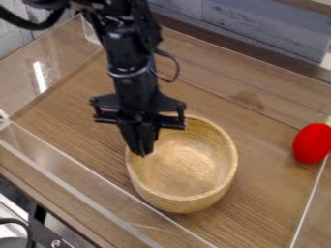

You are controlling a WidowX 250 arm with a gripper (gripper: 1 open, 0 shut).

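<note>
A tan bowl (188,174) sits on the wooden table in the camera view. My black gripper (138,134) is over the bowl's upper left rim, angled downward, with its wrist and body reaching up out of the top of the view. Whether its fingers hold anything is hard to tell; nothing shows clearly between them. The bowl's interior looks empty where visible.
A red round object (312,143) lies at the right edge, with a pale object partly behind it. A clear plastic container stands on the table (77,107) at the back left. A grey-white wall stands at the back.
</note>
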